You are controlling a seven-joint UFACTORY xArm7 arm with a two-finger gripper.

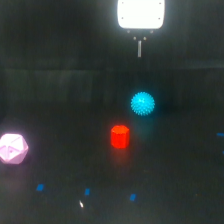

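Note:
My gripper [140, 49] hangs at the top of the camera view below its glowing white body. Its thin fingers stand together, shut, and nothing shows between them. A spiky cyan ball [143, 103] rests on the dark surface below the gripper, clearly apart from the fingertips in the view. Nearer the camera and a little to the left of the ball is a red block [120, 136] with a faceted outline. At the left edge sits a faceted pale pink solid [13, 148]. None of these objects touches the gripper.
Small blue marks [87, 191] lie on the dark surface toward the front, and another blue mark [220, 134] shows at the right edge. A tiny pale speck [81, 204] is near the front. The right side of the surface is mostly clear.

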